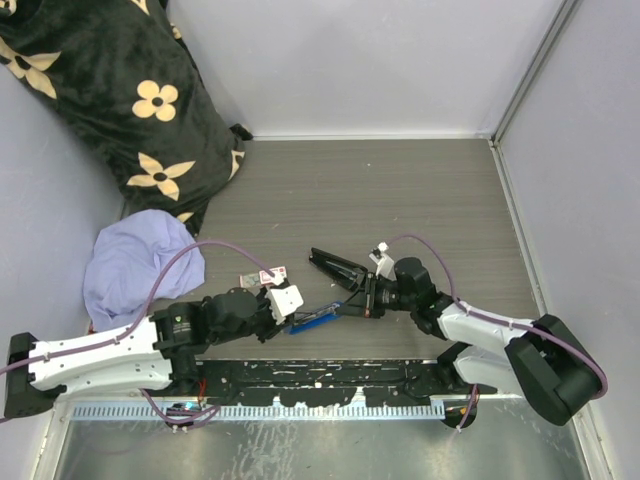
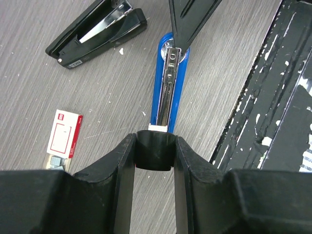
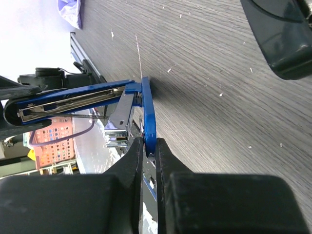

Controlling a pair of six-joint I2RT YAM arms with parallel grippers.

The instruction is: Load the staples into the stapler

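Observation:
The blue stapler (image 2: 179, 83) is held a little above the table between both arms, its silver magazine channel (image 2: 167, 90) exposed. At its black end piece (image 2: 155, 151), my left gripper is shut on the stapler. The opposite end is pinched on its blue edge by my right gripper, whose fingers stand close together around it. A silver metal part (image 3: 119, 124) juts out beside that edge. On the table lies the red-and-white staple box (image 2: 65, 132), with grey staples (image 2: 56, 162) at its lower end. Whether staples sit in the channel, I cannot tell.
A black stapler (image 2: 97, 30) lies on the table behind the blue one. Lilac cloth (image 1: 145, 265) and a dark flowered cushion (image 1: 130, 110) fill the left side. The back of the tabletop (image 1: 370, 190) is clear. A dark scuffed ledge (image 1: 310, 383) runs along the front.

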